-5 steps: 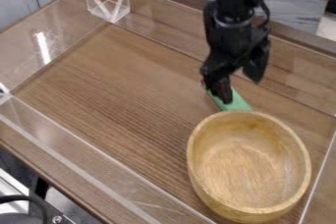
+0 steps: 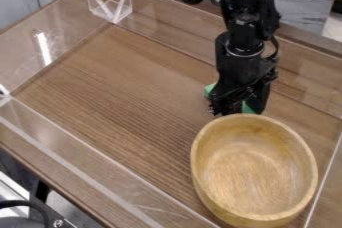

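Note:
My black gripper (image 2: pixel 241 94) reaches down from the top centre-right onto a small green object (image 2: pixel 213 92), which is mostly hidden behind its fingers. Whether the fingers are shut on it I cannot tell. A large pale yellow bowl (image 2: pixel 254 172) sits just in front, at the lower right.
The wooden table (image 2: pixel 107 102) is clear on the left and middle. A clear plastic piece (image 2: pixel 111 4) stands at the top left. Clear rims edge the table, and dark cables lie at the lower left.
My gripper has come down over the green object, its fingers now lower and closer together, hiding most of it. The bowl has not moved.

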